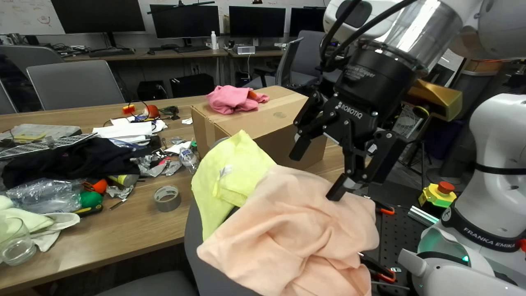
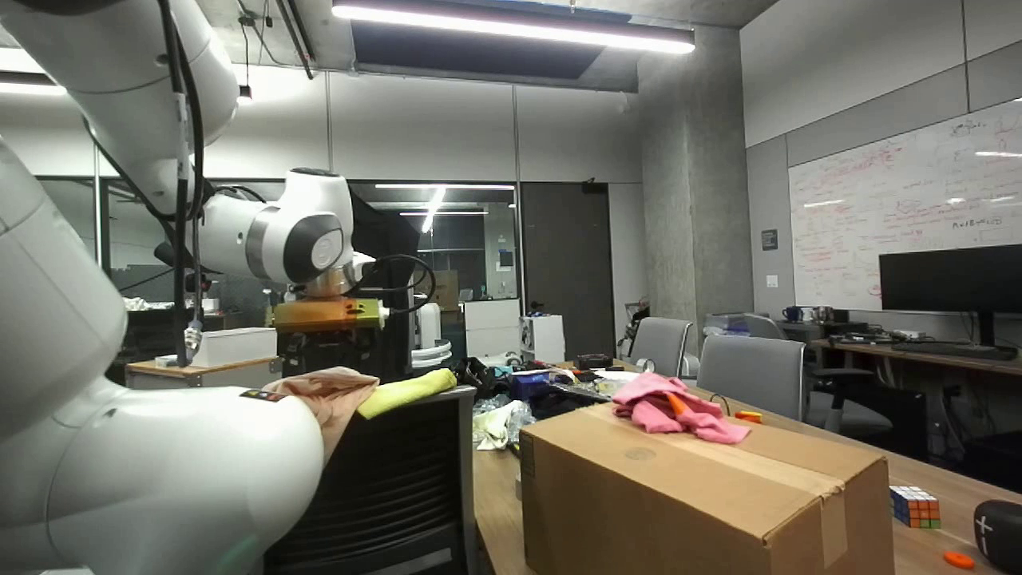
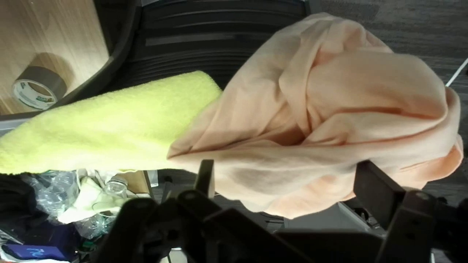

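A peach cloth (image 1: 296, 227) lies bunched over the top of a chair back, partly overlapping a yellow cloth (image 1: 231, 172) draped on the same chair. My gripper (image 1: 315, 170) is open above the peach cloth, its fingers wide apart. In the wrist view the peach cloth (image 3: 342, 105) fills the right side and passes behind the gap between the fingertips, while the yellow cloth (image 3: 118, 127) stretches to the left. Nothing is clasped by the gripper. In exterior view 2 the gripper's fingers are hidden, and the peach cloth (image 2: 330, 393) shows only in part.
A cardboard box (image 1: 266, 123) with a pink cloth (image 1: 234, 98) on top stands on the table behind the chair. Duct tape (image 1: 167, 198), a glass (image 1: 15, 241) and a black cloth (image 1: 74, 160) share the cluttered table at left. The chair's dark back (image 2: 383, 489) stands beside the table edge.
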